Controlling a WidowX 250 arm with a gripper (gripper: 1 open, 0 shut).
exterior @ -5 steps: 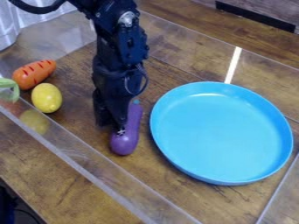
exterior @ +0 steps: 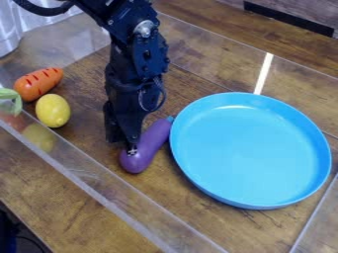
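Note:
My black gripper [exterior: 129, 133] reaches down from the top centre, its fingertips low over a purple eggplant [exterior: 138, 158] and just left of it. The fingers look closed, with nothing visible between them, though the dark fingers are hard to make out. The eggplant lies diagonally on the wooden table, beside a large blue plate [exterior: 248, 148] on the right.
At the left are an orange carrot [exterior: 39, 82], a yellow lemon [exterior: 53, 111] and a green item [exterior: 8, 100], partly out of frame. A transparent wall edge crosses the lower left. Bare wood lies behind the plate.
My gripper has shifted slightly left. The eggplant's upper end has tilted toward the right, and it lies more diagonally than before.

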